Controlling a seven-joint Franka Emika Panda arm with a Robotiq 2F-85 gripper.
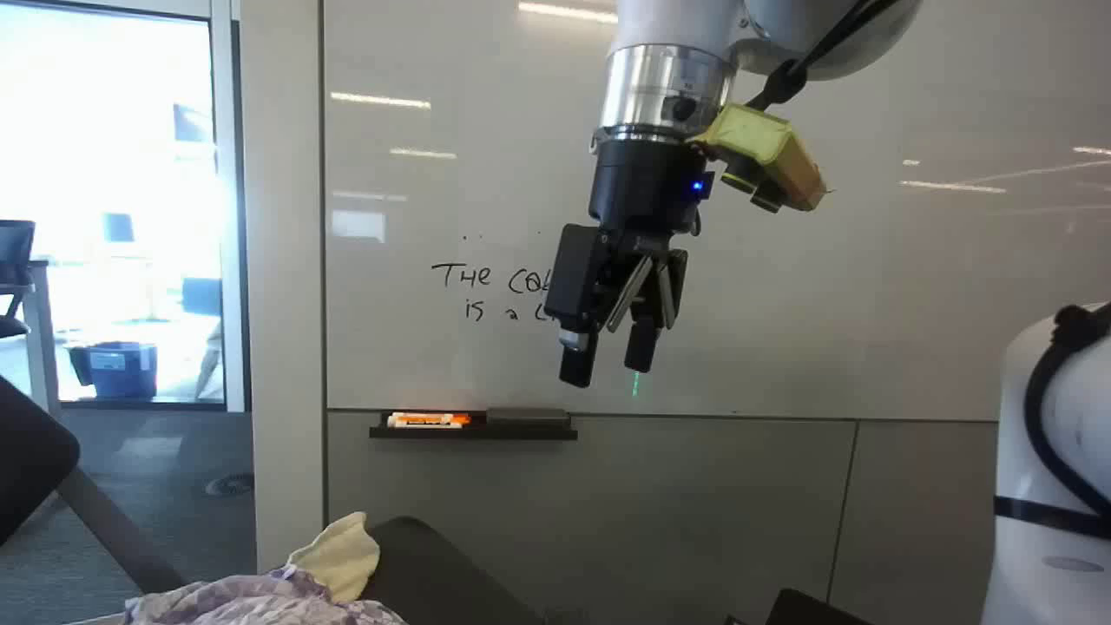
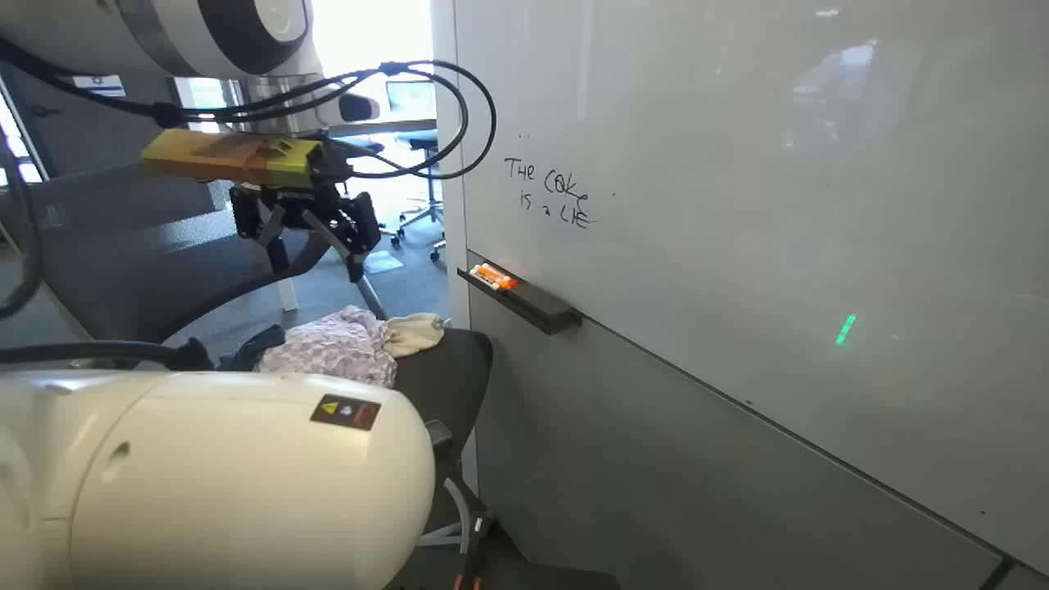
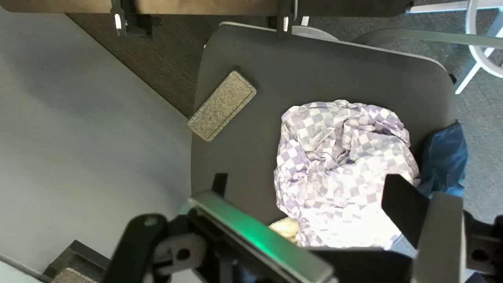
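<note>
My gripper hangs in the air with its fingers spread and nothing between them; in the second exterior view the gripper is above the chair. Looking down in the wrist view, I see a crumpled purple-and-white checked cloth on the dark chair seat. A grey-brown block, like an eraser, lies on the same seat to the left of the cloth. Dark blue fabric drapes over the seat's right edge. Part of a cream cloth shows below the checked one, the rest hidden by my gripper.
A whiteboard with black handwriting stands beside the chair. Orange-and-white markers lie on its ledge. A brown tabletop edge crosses the wrist view's top. Free space surrounds the raised gripper.
</note>
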